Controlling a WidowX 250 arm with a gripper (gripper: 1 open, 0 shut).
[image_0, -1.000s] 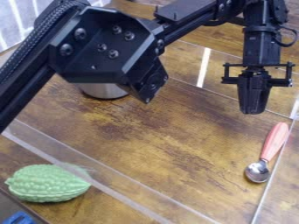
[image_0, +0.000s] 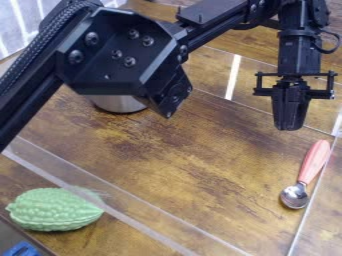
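My gripper (image_0: 291, 120) hangs at the upper right, fingers shut, nothing visible between them. Below it on the wooden surface lies an ice-cream scoop (image_0: 313, 163) with a pink handle and round metal head. A pale green bitter melon (image_0: 54, 208) lies at the lower left, well away from the gripper. A metal pot (image_0: 115, 103) is mostly hidden behind the arm.
The middle of the wooden table (image_0: 174, 175) is clear, crossed by tape lines. A blue object (image_0: 16, 247) shows at the bottom left corner.
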